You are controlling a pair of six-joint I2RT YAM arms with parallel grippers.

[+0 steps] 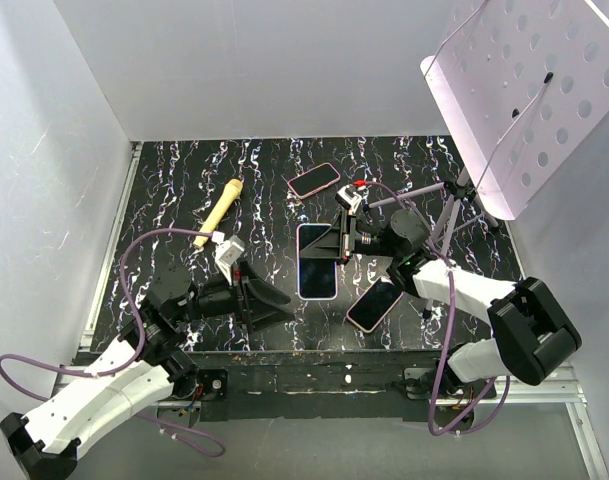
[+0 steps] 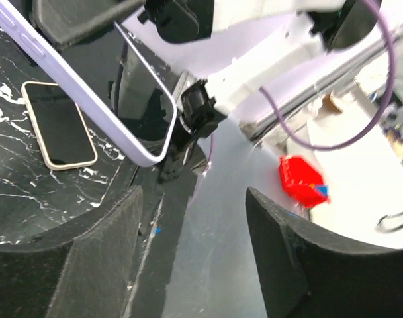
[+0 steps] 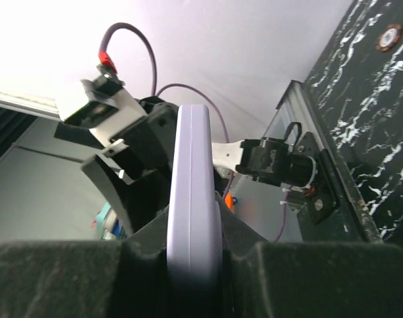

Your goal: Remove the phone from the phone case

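Observation:
A phone in its pale lilac case (image 1: 316,280), screen showing in the top view, is held in the air by my right gripper (image 1: 334,240), shut on it near its upper part. In the right wrist view the case's edge (image 3: 194,185) stands upright between the fingers. My left gripper (image 1: 274,305) hangs to the left of the cased phone with nothing between its fingers, open. In the left wrist view the lower end of the case (image 2: 122,136) is just beyond those fingertips, apart from them. Whether the phone sits fully inside the case I cannot tell.
Another phone (image 1: 374,304) lies below right of the held one, and a smaller phone (image 1: 313,180) lies at the back. A yellow object (image 1: 219,210) lies at the left. A perforated lilac panel (image 1: 524,100) rises at the back right. The dark marble surface is clear around the middle.

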